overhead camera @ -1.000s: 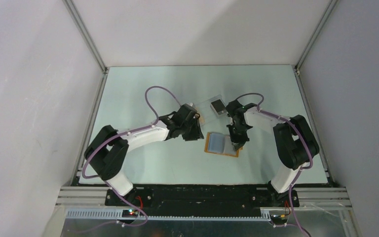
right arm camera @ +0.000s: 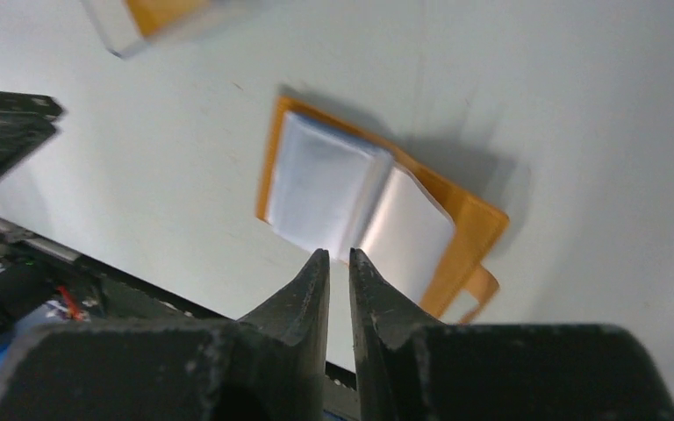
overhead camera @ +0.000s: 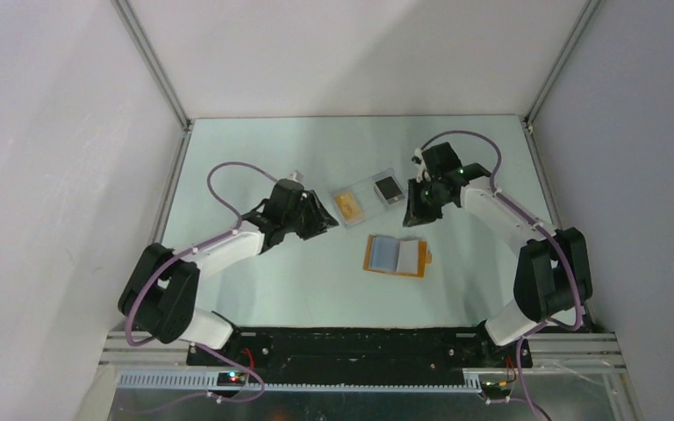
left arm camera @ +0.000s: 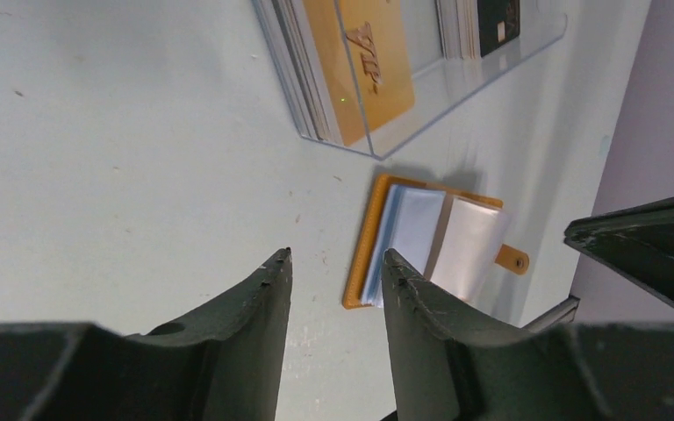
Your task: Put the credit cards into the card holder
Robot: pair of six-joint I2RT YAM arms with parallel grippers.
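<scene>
The brown card holder (overhead camera: 423,260) lies unfolded on the table, with a bluish pocket (right arm camera: 320,180) on one half and a whitish one (right arm camera: 408,232) on the other. Behind it, a clear two-part tray (overhead camera: 369,203) holds a gold stack of cards (overhead camera: 348,206) and a black-faced stack (overhead camera: 390,189). My left gripper is open, empty, left of the holder and in front of the gold stack. Above and behind the holder's right half is my right gripper, its fingers a narrow gap apart with nothing visible between them.
A tab (right arm camera: 481,289) sticks out from the holder's right side. The table (overhead camera: 272,294) is bare to the left and front. My right gripper's fingers (left arm camera: 641,228) reach into the left wrist view. Walls enclose both sides.
My left arm has drawn back leftward, uncovering the gold stack. The right gripper has risen from the holder's right half and moved backward. Holder and tray appear in the same places.
</scene>
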